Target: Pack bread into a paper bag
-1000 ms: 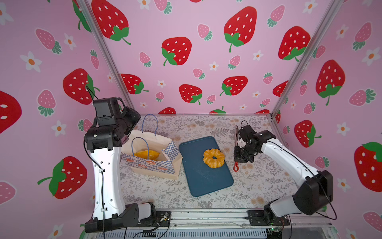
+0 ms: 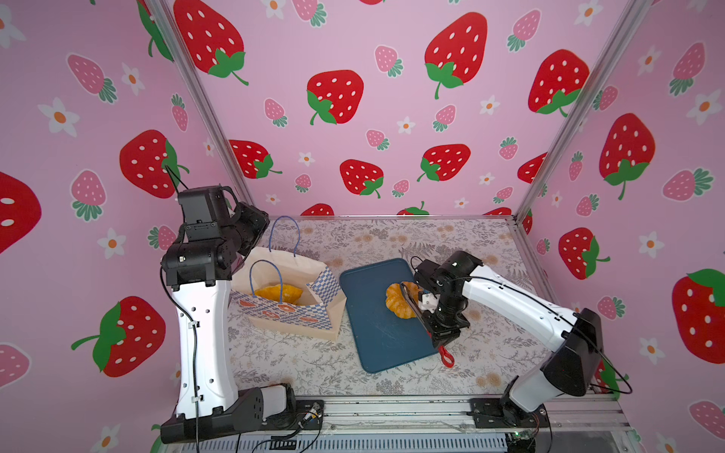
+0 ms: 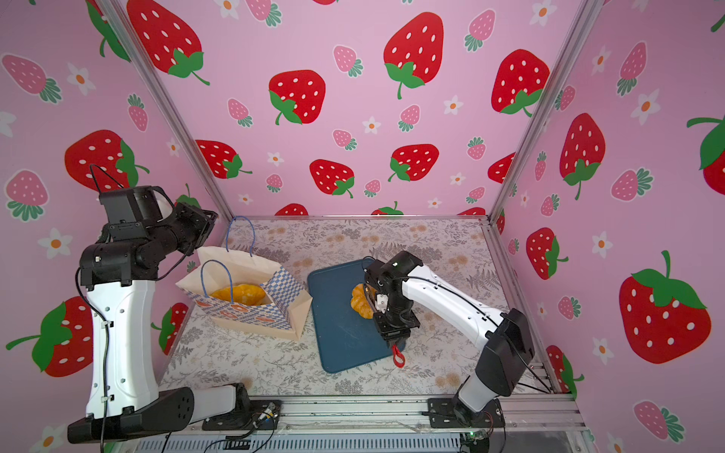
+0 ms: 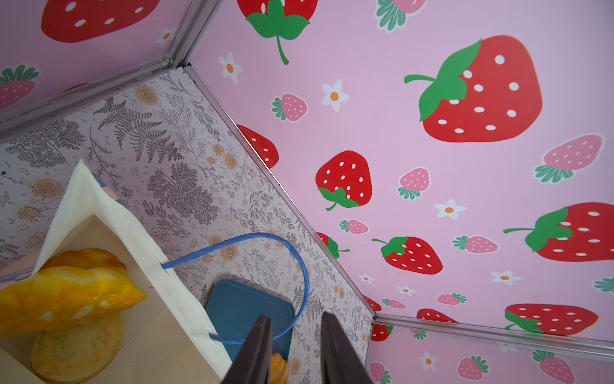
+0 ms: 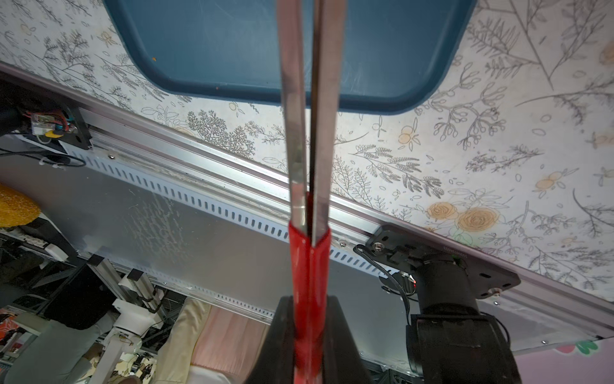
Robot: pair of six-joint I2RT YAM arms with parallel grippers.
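Observation:
A ring-shaped bread [image 2: 396, 302] lies on the blue tray [image 2: 368, 343]; in both top views the tongs and right arm partly cover it. The metal tongs [image 5: 326, 121] have red handles, and my right gripper is shut on them, one finger on each side. To the left stands the paper bag [image 2: 334, 321], its mouth facing up, with blue handles. Inside it are a long yellow bread [image 4: 73, 297] and a round bun [image 4: 80, 348]. My left gripper hangs over the bag's left side, open and empty.
A blue handle [image 4: 249, 238] of the bag arches up near my left fingers. The patterned tabletop [image 2: 381, 232] is free behind the tray. A metal rail [image 2: 392, 406] runs along the front edge.
My right arm has carried the tongs left over the tray to the ring bread. The left arm stays nearly still; bag and bread keep their places.

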